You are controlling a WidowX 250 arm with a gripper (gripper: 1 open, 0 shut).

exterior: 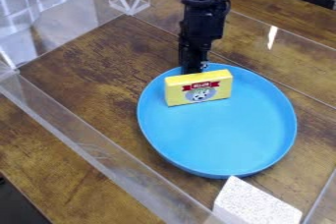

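A yellow box with a red label and a cow picture [198, 87] lies on the blue round plate [217, 135], toward its back left. The black gripper [196, 63] is low at the plate's back rim, just behind the box; its fingers are dark and small, and whether anything is between them is hard to see.
The plate sits on a dark wooden surface [92, 81] with clear room to the left and back right. Clear plastic walls run along the left side. A white block [256, 200] is at the front right.
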